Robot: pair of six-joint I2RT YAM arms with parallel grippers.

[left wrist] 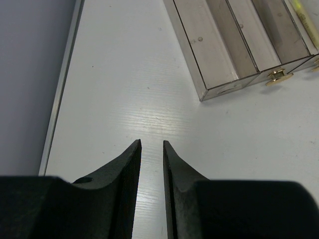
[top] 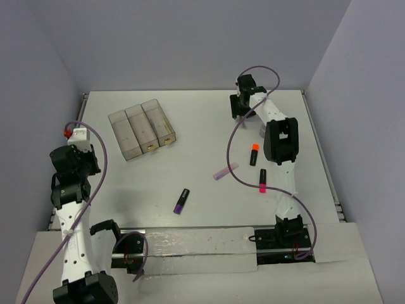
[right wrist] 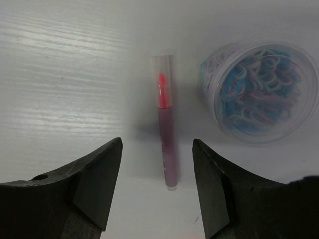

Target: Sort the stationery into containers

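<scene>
In the right wrist view a slim pen (right wrist: 168, 144), pinkish purple with a clear cap, lies on the table. Its lower end reaches between the spread fingers of my open right gripper, untouched by either. My left gripper hangs over bare table at the far left, fingers slightly apart and empty. A clear three-compartment container (top: 142, 129) stands at the back left; a yellow pen (left wrist: 305, 21) lies in its rightmost compartment. Elsewhere lie an orange-black marker (top: 254, 154), a pink-black marker (top: 262, 181), a pink-purple stick (top: 225, 171) and a purple-black marker (top: 181, 201).
A round clear tub (right wrist: 264, 94) of colourful small loops stands close to the right of the pen. Another clear thing (top: 263, 130) shows partly beside the right arm. The table's back middle, between container and right arm, is free.
</scene>
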